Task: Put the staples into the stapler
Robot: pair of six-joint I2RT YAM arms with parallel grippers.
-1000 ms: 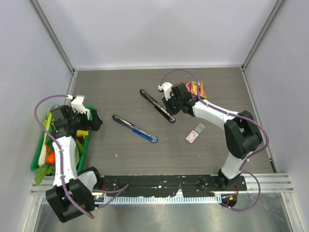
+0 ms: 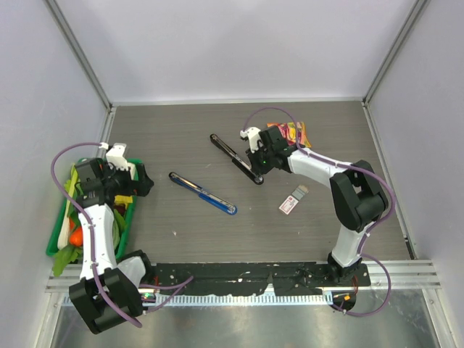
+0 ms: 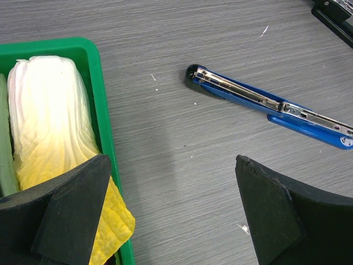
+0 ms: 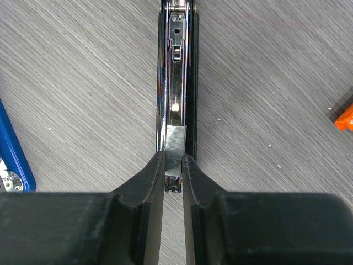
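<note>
An opened black stapler (image 2: 228,151) lies mid-table. My right gripper is over its near end, shut on a strip of staples (image 4: 175,138) that sits at the stapler's channel (image 4: 175,83). An opened blue stapler (image 2: 203,193) lies to its left. A small staple box (image 2: 290,204) with grey strips at its end lies right of the black stapler. My left gripper stands open over the edge of the green basket, nothing between its fingers.
A green basket (image 3: 95,77) of vegetables sits at the far left. An orange snack bag (image 2: 301,134) lies behind the right arm. The table between basket and staplers is clear.
The right arm has shifted very slightly toward the front of the table; the left arm and the objects on the table look unmoved.
</note>
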